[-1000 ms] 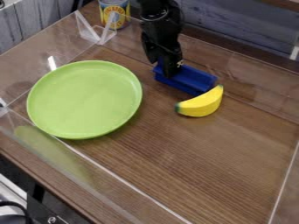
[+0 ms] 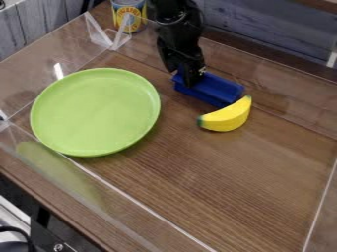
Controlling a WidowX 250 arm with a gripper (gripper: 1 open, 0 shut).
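The black gripper (image 2: 186,73) reaches down from the top centre to the left end of a blue block (image 2: 216,91), its fingertips at or just over that end; whether they grip it cannot be made out. A yellow banana (image 2: 226,115) lies right in front of the blue block. A large green plate (image 2: 95,111) lies to the left on the wooden table.
A can (image 2: 128,15) stands at the back left, beside clear plastic pieces. Clear plastic edging runs along the table's left side. The right and front parts of the table (image 2: 224,187) are free. A wall bounds the back.
The gripper has shifted very slightly at the blue block's left end. The block, banana and plate look unmoved.
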